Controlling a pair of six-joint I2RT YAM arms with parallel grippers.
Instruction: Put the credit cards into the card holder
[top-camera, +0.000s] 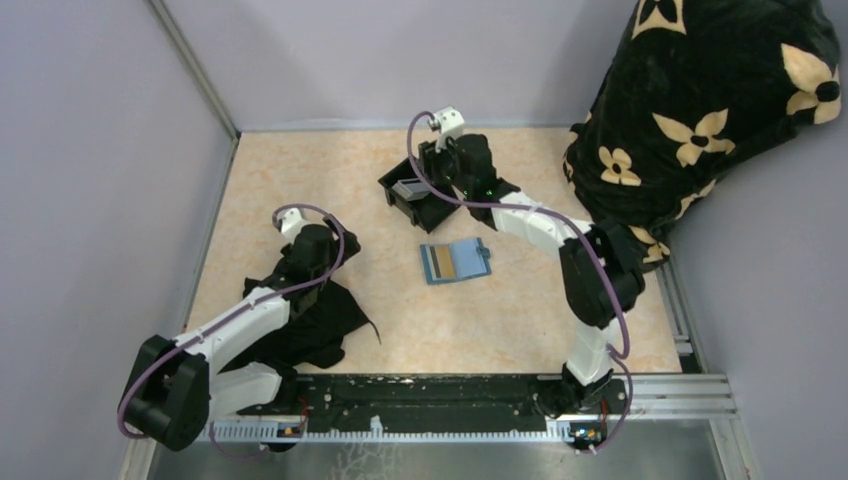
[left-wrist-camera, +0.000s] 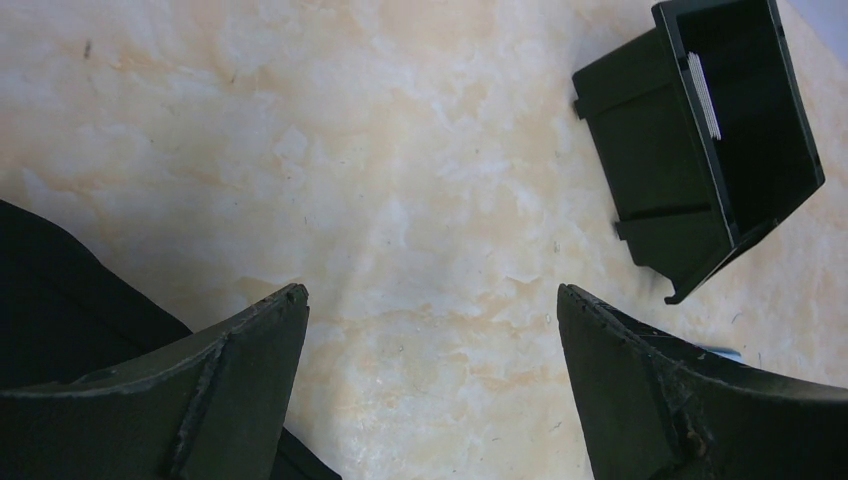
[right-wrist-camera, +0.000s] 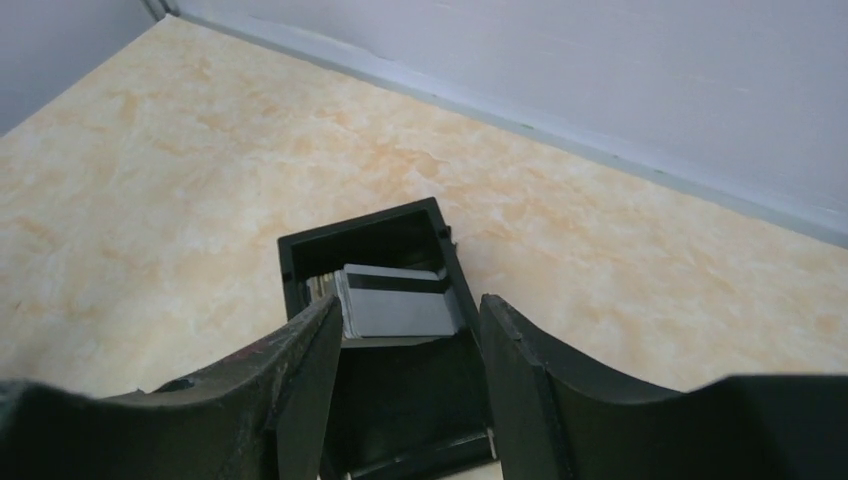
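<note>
A blue card holder (top-camera: 466, 256) lies unfolded on the table, with a gold card (top-camera: 443, 262) and a dark strip showing in its left part. Behind it stands a black box (top-camera: 433, 213) holding several stacked cards (right-wrist-camera: 402, 308), pale grey with a dark stripe on the top one. My right gripper hovers over this box, its fingers apart and nothing between them. Well to the left, above bare table near the black cloth, my left gripper is open and empty. The box (left-wrist-camera: 655, 130) shows at upper right in the left wrist view.
A black cloth (top-camera: 318, 328) lies under the left arm at the front left. A large dark pillow with flower shapes (top-camera: 690, 120) leans at the back right. Bare table surrounds the holder, and a wall closes off the back.
</note>
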